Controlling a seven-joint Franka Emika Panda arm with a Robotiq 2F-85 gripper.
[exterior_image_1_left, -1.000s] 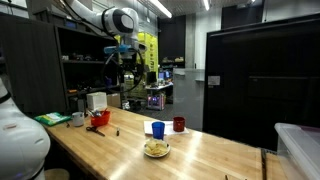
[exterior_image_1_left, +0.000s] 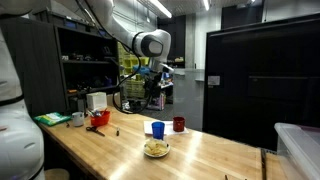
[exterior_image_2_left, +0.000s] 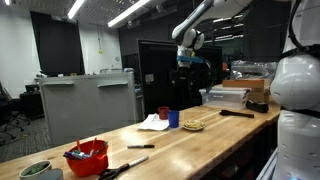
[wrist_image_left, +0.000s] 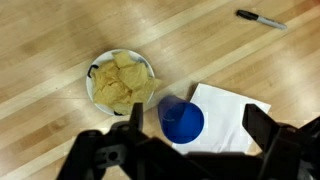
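Note:
My gripper is open and empty, high above the table. In the wrist view, a blue cup (wrist_image_left: 182, 122) shows below and between the spread fingers, seen from above. Beside it to the left lies a white plate (wrist_image_left: 93, 73) of yellow chips (wrist_image_left: 122, 80), partly under the left finger's line of sight. A white cloth or paper (wrist_image_left: 229, 112) spreads to the right of the cup. In exterior view 1, a dark red mug (exterior_image_1_left: 179, 124) stands right of the blue cup (exterior_image_1_left: 158, 130), with the plate of chips (exterior_image_1_left: 156, 148) nearer the camera.
Toward the table's left end sits a red container (exterior_image_2_left: 88, 160) with tools in it. A black marker (wrist_image_left: 260, 18) lies apart from the cup. Dark-handled tools (exterior_image_2_left: 124, 168) rest near the container. Bare wood (exterior_image_1_left: 205, 155) stretches right of the plate.
The arm has swung rightward and come down in exterior view 1, bringing the gripper lower over the table. The cup, mug and plate stay where they were.

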